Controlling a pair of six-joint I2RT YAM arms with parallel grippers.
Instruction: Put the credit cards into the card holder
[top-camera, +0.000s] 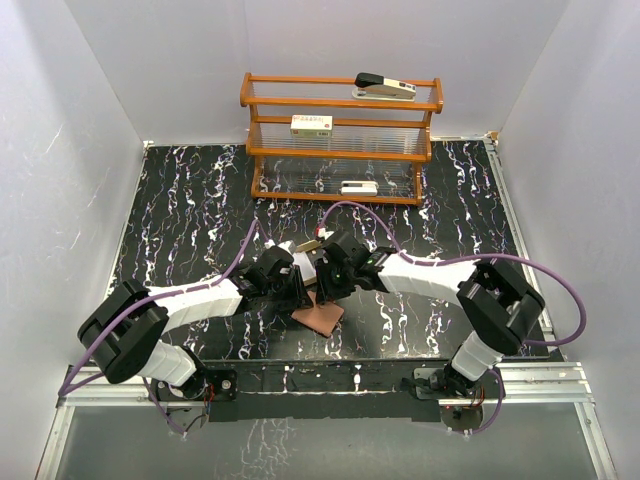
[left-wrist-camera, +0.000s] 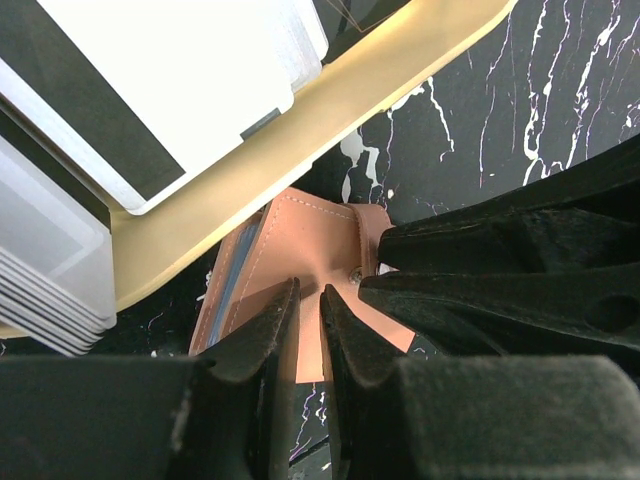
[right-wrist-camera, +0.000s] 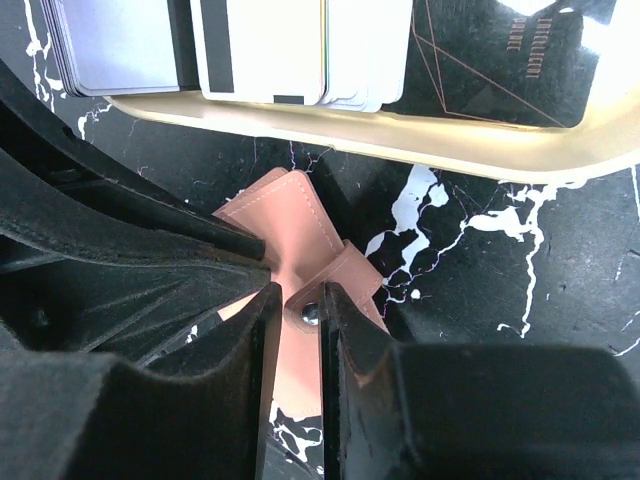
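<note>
The pink leather card holder (top-camera: 317, 317) lies at the front centre of the table, a snap strap on its edge. My left gripper is shut on the card holder (left-wrist-camera: 290, 240), fingers close together; what they pinch is partly hidden. On the other side, my right gripper stands part open, with the snap strap (right-wrist-camera: 338, 280) at its fingertips and the metal button showing in the gap. Just behind lies a cream tray (right-wrist-camera: 280, 122) holding white cards (right-wrist-camera: 265, 50), a stack of cards (left-wrist-camera: 45, 250) and a dark card (right-wrist-camera: 500, 60).
The two grippers nearly touch over the holder, leaving little room between them. A wooden shelf (top-camera: 340, 198) stands at the back with a stapler (top-camera: 384, 88), a small box (top-camera: 311, 125) and a white item (top-camera: 359, 187). Both sides of the marble-patterned table are clear.
</note>
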